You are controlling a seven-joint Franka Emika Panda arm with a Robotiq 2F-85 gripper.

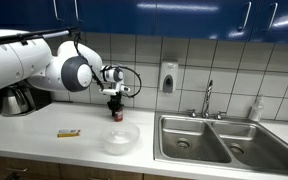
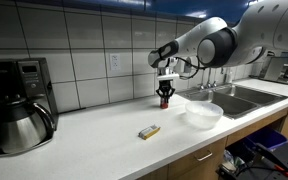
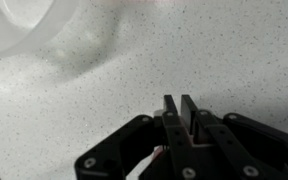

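A small red object with a dark upper part, the red item, is at the back of the counter, behind the bowl. My gripper points down right at it and is shut, but not holding it. From the other side, the red item shows under the gripper. In the wrist view the black fingertips of the gripper are close together, and only a sliver of red shows beneath the black finger parts. The item touches the counter.
A translucent white bowl stands in front of the gripper, near the counter's front. To the left lies a yellow-orange block. The double sink opens on the right; a coffee maker stands far left. Much of the left counter is clear.
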